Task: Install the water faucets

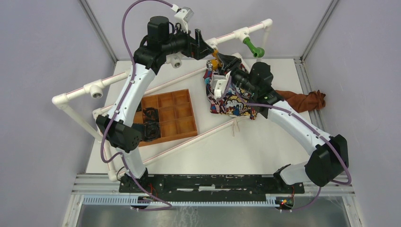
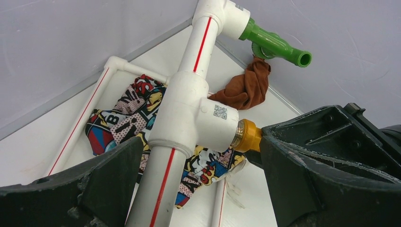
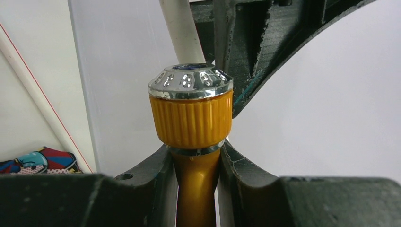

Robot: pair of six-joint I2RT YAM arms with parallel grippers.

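An orange faucet with chrome rim is held in my right gripper, shut on its body. In the left wrist view its orange end is at the side outlet of a white tee, metal threads showing; my right gripper's dark body hides the rest. My left gripper stands open around the white pipe beside that tee, its fingers either side; whether they touch it I cannot tell. A green faucet is on the tee farther along the pipe.
An orange compartment tray with black items lies left of centre. A patterned cloth lies under the pipe frame and a brown cloth to the right of it. Other bare outlets face out at left. The white board under the pipe frame is clear at its front right.
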